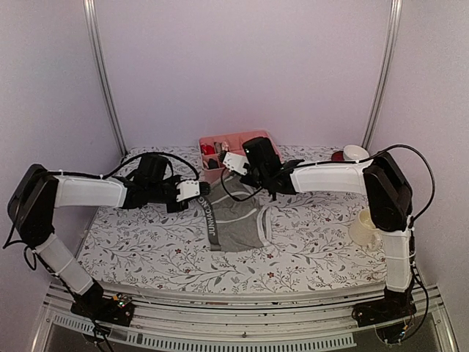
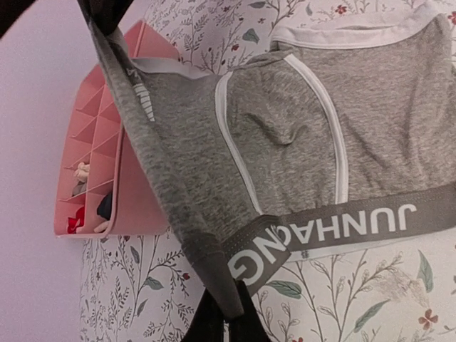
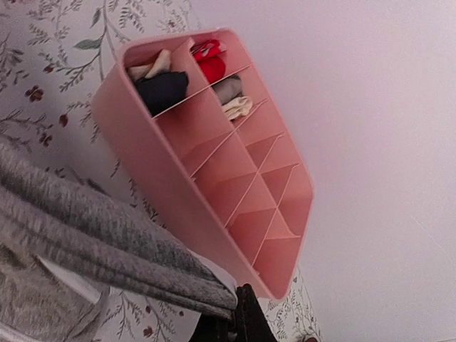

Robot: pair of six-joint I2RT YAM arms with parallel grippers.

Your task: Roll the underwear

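Note:
Grey underwear [image 1: 238, 224] with white trim and a lettered waistband [image 1: 212, 226] lies partly on the flowered cloth, its far edge lifted. In the left wrist view, my left gripper is shut on the waistband end of that raised edge. The edge stretches as a taut fold [image 2: 160, 160] toward the other arm. At the fold's other end my right gripper is shut on the grey fabric. The near part of the underwear [image 2: 392, 107] lies fairly flat, with the waistband along one side.
Close behind the underwear stands a pink divided box [image 3: 192, 171], a few compartments holding small rolled items. A cream mug [image 1: 363, 229] and a white bowl [image 1: 355, 152] are at the right. The front of the table is clear.

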